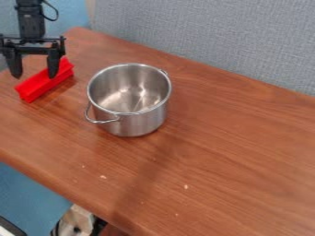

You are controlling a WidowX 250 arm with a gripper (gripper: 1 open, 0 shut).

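Note:
My black gripper (35,63) is at the upper left, its two fingers spread apart and pointing down over a red elongated block (42,87), which lies diagonally on the table. A steel pot (138,111) with loop handles stands to the right of the block, apart from it. I see nothing held between the fingers.
The wooden table (234,157) is clear to the right of the pot and in front of it. A grey padded wall (222,37) runs along the back. The table's left edge drops away at the lower left.

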